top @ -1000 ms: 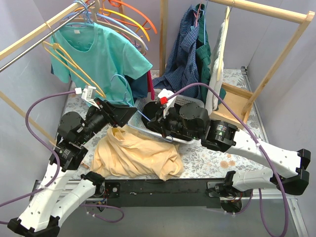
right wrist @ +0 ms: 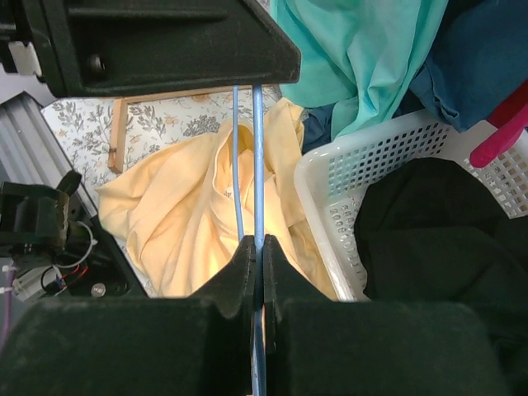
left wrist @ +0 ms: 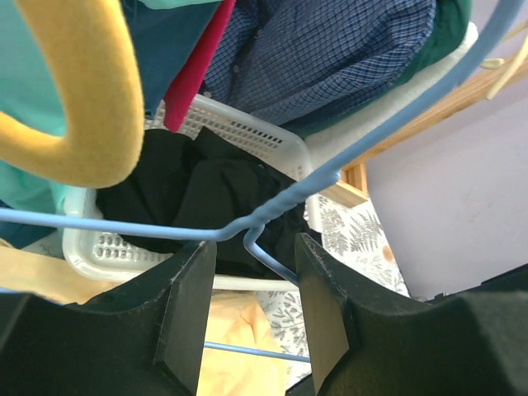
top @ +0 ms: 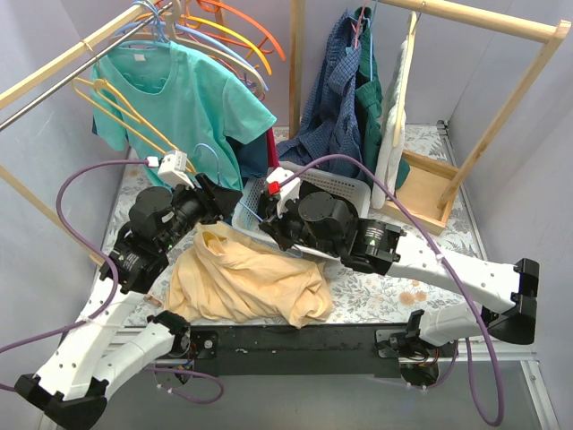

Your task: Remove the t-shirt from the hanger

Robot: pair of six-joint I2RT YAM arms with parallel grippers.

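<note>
A thin blue hanger (top: pixel 250 211) spans the space between my two grippers, with no shirt on it. My right gripper is shut on its lower wire. My left gripper is part open, and the twisted neck of the hanger (left wrist: pixel 239 224) crosses in front of the gap between its fingers. From above, the left gripper (top: pixel 235 199) is close to the right gripper (top: pixel 272 231). The pale yellow shirt (top: pixel 246 278) lies crumpled on the table below both, apart from the hanger.
Behind the grippers stands a white basket (top: pixel 358 190) with dark cloth inside. A teal shirt (top: pixel 183 98) and yellow hangers (top: pixel 134 116) crowd the left rack close to my left gripper. Clothes including a blue checked one (top: pixel 327 103) hang at the right, near a wooden box (top: pixel 425 190).
My right gripper has shifted a little left, bringing the hanger with it. The left gripper's fingers have come closer together, and its arm has turned slightly. The yellow shirt has stayed put.
</note>
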